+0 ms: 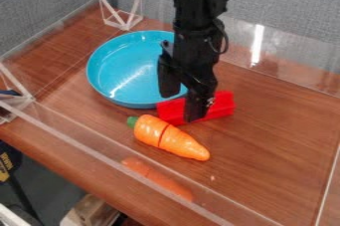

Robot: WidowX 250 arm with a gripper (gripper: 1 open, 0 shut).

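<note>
The black gripper hangs over a red block, its fingers low on either side near the block's middle and left part; whether they grip it cannot be told. A blue plate lies to the left, behind an orange toy carrot with a green top, which lies in front of the block.
The wooden table is clear on the right. Transparent panels edge it, with white supports at the back left. The lower carrot-like shape behind the front panel appears to be a reflection.
</note>
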